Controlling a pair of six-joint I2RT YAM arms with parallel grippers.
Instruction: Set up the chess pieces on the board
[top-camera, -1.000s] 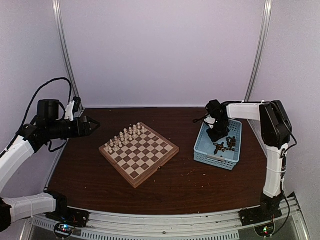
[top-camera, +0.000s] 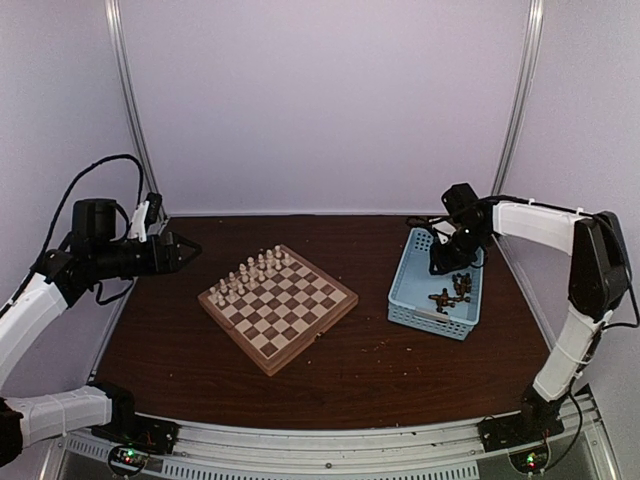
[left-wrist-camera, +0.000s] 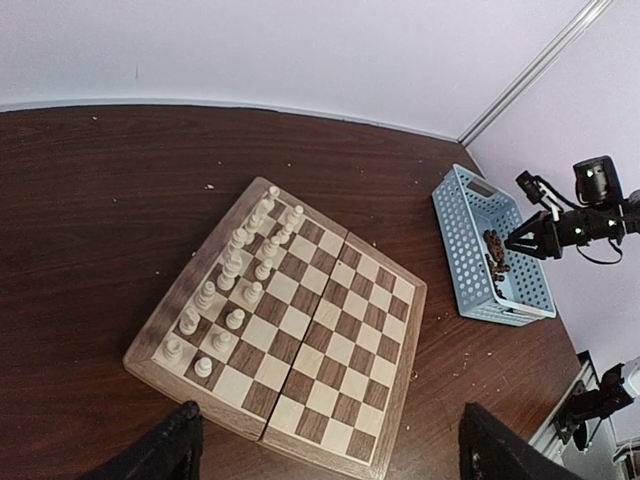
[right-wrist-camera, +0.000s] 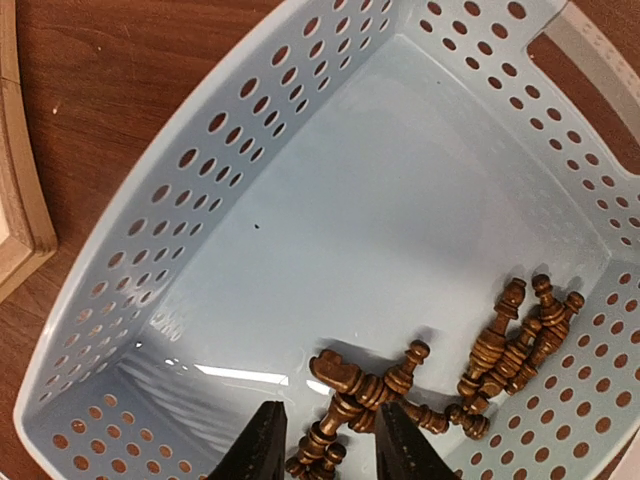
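The wooden chessboard (top-camera: 290, 310) lies on the table, its far left side lined with two rows of light pieces (left-wrist-camera: 232, 265). Dark brown pieces (right-wrist-camera: 485, 345) lie tumbled in two heaps in the blue basket (top-camera: 408, 290). My right gripper is over the basket, pointing down, its fingers (right-wrist-camera: 262, 440) apart above one of the heaps. Nothing shows gripped there. On the left, my left gripper hangs wide open and empty, clear of the board.
The dark table (top-camera: 340, 390) is bare between board and basket and along the front. The basket's perforated walls (right-wrist-camera: 230, 130) stand around the right gripper. Metal posts and pale walls enclose the workspace.
My right gripper has shifted to the right over the basket, the right arm swinging outward with it. The left arm, the board and its light pieces have stayed put.
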